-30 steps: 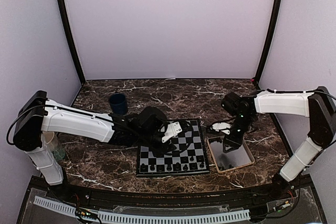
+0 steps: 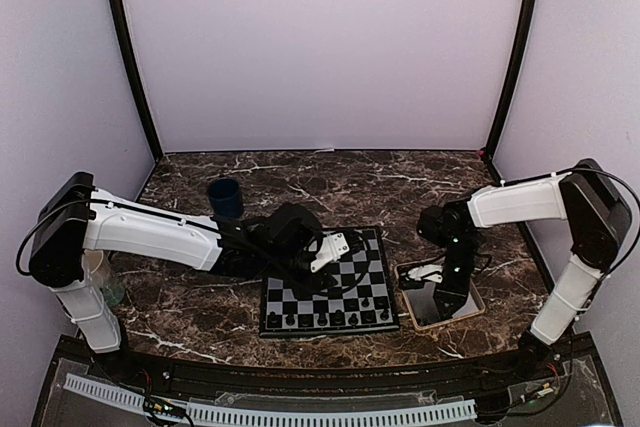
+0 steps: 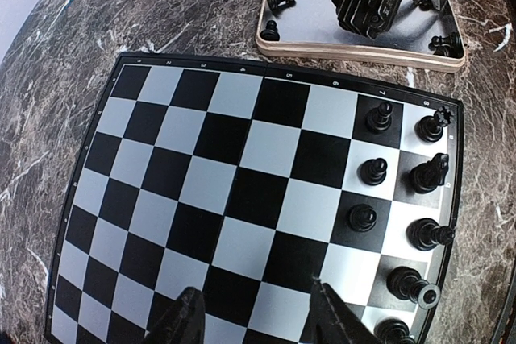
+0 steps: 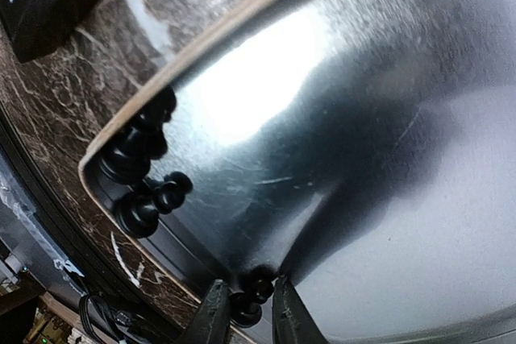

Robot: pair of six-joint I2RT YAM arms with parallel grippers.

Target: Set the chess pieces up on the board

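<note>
My right gripper is low in the tray, its fingers apart on either side of a small black piece (image 4: pixel 245 308) lying by the tray wall; whether they touch it is unclear. Over the chessboard (image 3: pixel 258 145) hangs my left gripper, open and empty. Along one edge of the board stand several black pieces, among them a cross-topped king (image 3: pixel 434 124) and a rook (image 3: pixel 413 286). Black pawns (image 3: pixel 373 171) occupy the adjoining row. More black pieces (image 4: pixel 151 203) lie in a tray corner.
The wood-rimmed tray (image 2: pixel 482 308) sits right of the board, close beside it. A dark blue cup (image 2: pixel 225 197) stands at the back left, and a clear container (image 2: pixel 108 282) at the far left. Behind the board the marbled table is bare.
Over the last second my right gripper has come down and toward the near side of the tray. The left arm and the pieces on the board look unmoved.
</note>
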